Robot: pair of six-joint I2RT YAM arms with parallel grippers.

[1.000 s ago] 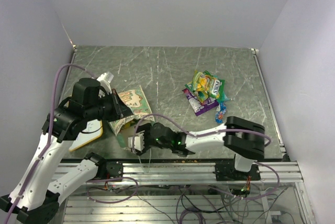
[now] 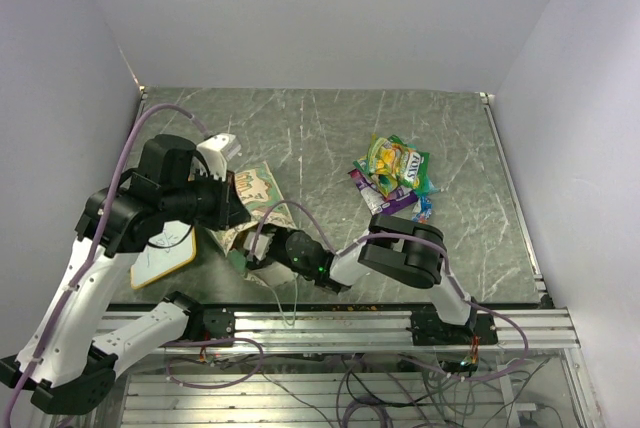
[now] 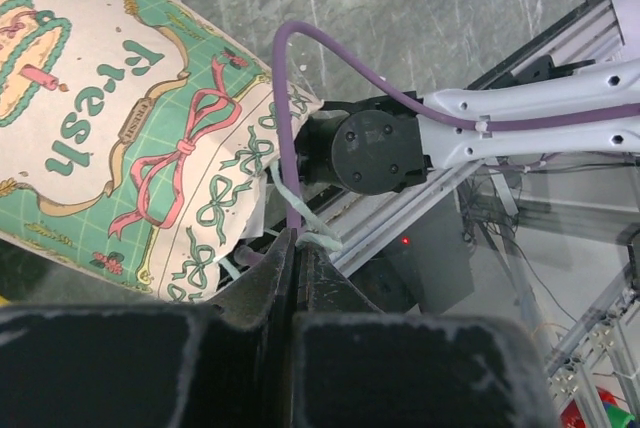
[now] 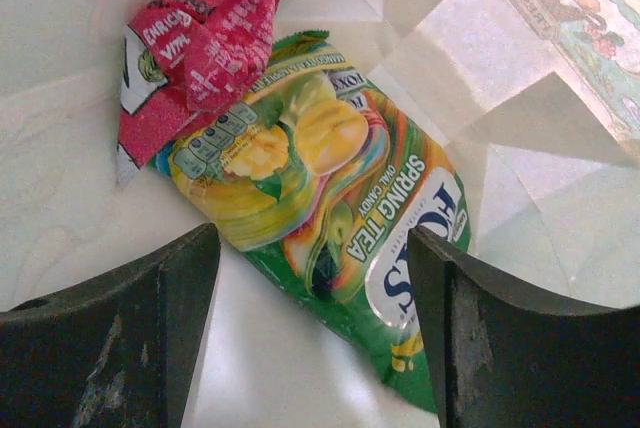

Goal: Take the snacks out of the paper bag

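The printed paper bag (image 2: 255,190) lies on its side at the left; my left gripper is shut on the pale rope handle (image 3: 315,240) at its mouth. My right gripper is inside the bag, open, its fingers either side of the lower part of a green Spring Tea candy pack (image 4: 330,198). A red packet (image 4: 205,38) lies above that pack inside. A pile of removed snacks, green and yellow packs (image 2: 398,163), a purple pack (image 2: 375,196) and a blue one (image 2: 421,208), sits right of centre.
A white board with yellow edge (image 2: 160,263) lies left of the bag. Walls enclose the marble table (image 2: 310,138); its back and middle are clear.
The right arm has swung left and inward, its gripper now deeper in the bag's mouth. The left arm has shifted slightly up and right from one second ago.
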